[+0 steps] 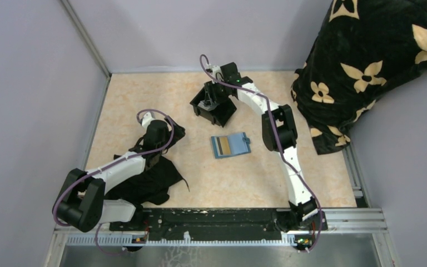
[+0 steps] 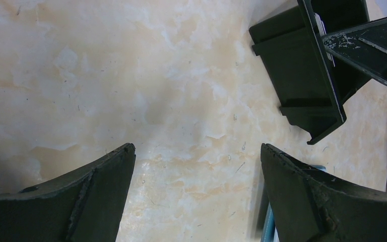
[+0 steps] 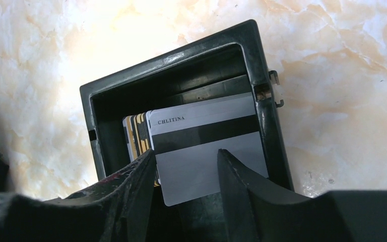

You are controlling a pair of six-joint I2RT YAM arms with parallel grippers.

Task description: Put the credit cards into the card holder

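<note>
Inside the black box [image 3: 171, 56], a white card marked CHLITINA [image 3: 206, 115] lies on top, and several gold-and-black striped card edges [image 3: 137, 132] show at its left. My right gripper reaches into the box with its fingers parted over the card. One fingertip is by the card's left edge; the other is over its face. Whether they touch it, I cannot tell. On the table in front of the box lies the blue card holder [image 1: 238, 143], spread open, a gold-and-dark card [image 1: 223, 146] in its left side. My left gripper is open and empty, left of the box.
A black cloth [image 1: 150, 183] lies beneath the left arm. The big dark flowered cushion [image 1: 361, 72] leans in at the back right. Bare tabletop surrounds the card holder, with the right arm close on its right.
</note>
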